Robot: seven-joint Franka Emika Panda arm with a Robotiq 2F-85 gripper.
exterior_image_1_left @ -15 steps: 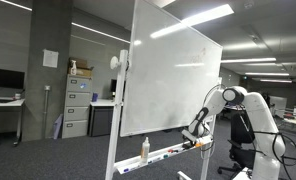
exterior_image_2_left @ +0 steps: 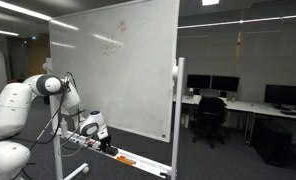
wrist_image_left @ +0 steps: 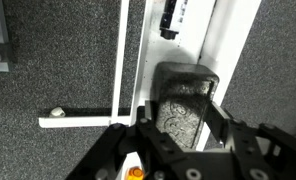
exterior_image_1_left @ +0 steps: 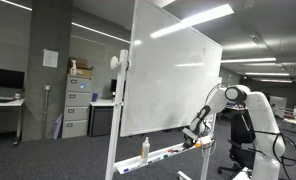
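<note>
A dark, worn eraser (wrist_image_left: 180,96) lies lengthwise along the white tray (wrist_image_left: 225,57) in the wrist view. My gripper has a finger on each long side of it and is shut on it. The eraser's near end is partly hidden by the gripper. In the second exterior view, my gripper (exterior_image_2_left: 109,148) is low at the board's bottom ledge. Above it stands the large whiteboard (exterior_image_1_left: 173,75), with faint reddish marks (exterior_image_2_left: 110,46) near its top in the second exterior view.
A black marker-like item (wrist_image_left: 169,18) lies on the tray ahead of the eraser. Near the tray's far end stands a spray bottle (exterior_image_1_left: 145,150), with several small coloured items between. An orange item (exterior_image_2_left: 126,159) lies beside the gripper. Board posts (exterior_image_1_left: 118,115) flank the tray.
The forearm and wrist have shifted very slightly. The gripper stays low at the tray, and nothing else has visibly moved.
</note>
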